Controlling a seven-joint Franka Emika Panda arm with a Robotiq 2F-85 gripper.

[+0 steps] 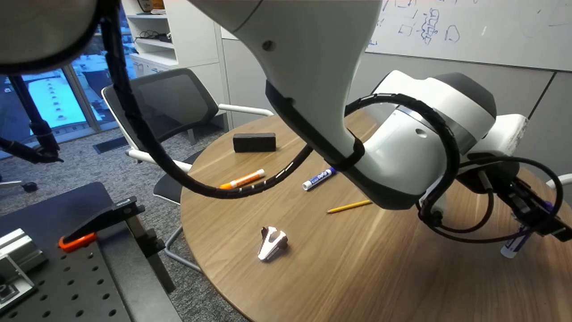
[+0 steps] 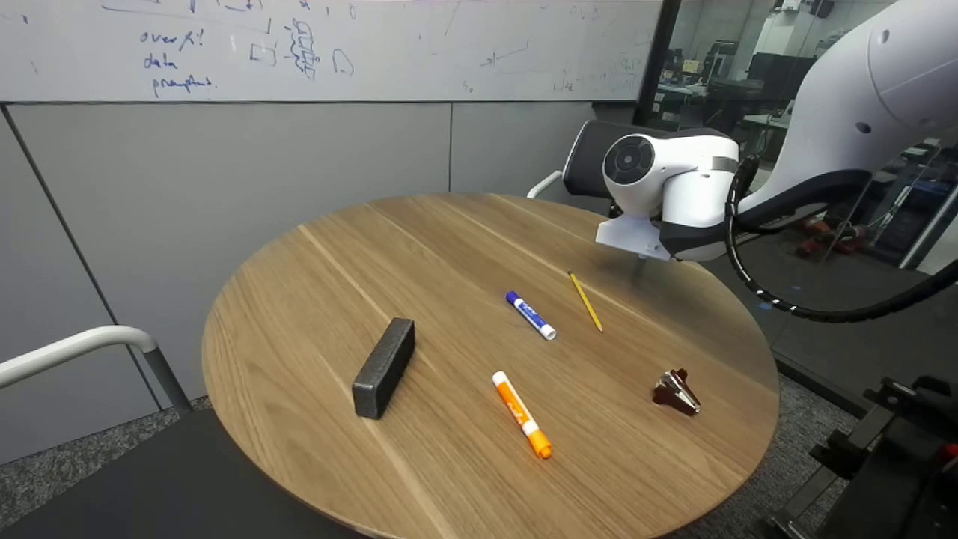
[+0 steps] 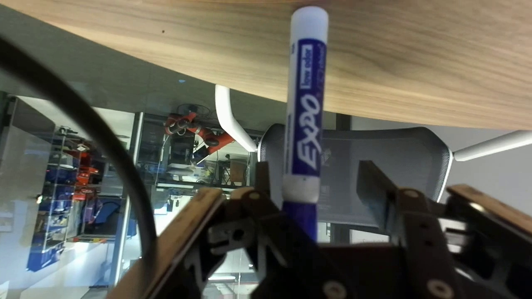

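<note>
A blue-and-white Expo marker stands between the fingers of my gripper in the wrist view, its blue cap toward the palm and its white end toward the table. The fingers are part open. The marker is nearer the left finger, and a clear gap separates it from the right finger. In exterior view 1 the same marker leans at the far right, its white end low at the wooden table. Whether that end touches the wood, I cannot tell. Exterior view 2 hides the gripper and this marker behind the arm.
On the table lie another blue marker, a yellow pencil, an orange marker, a black eraser block and a staple remover. A chair stands past the table edge near the gripper.
</note>
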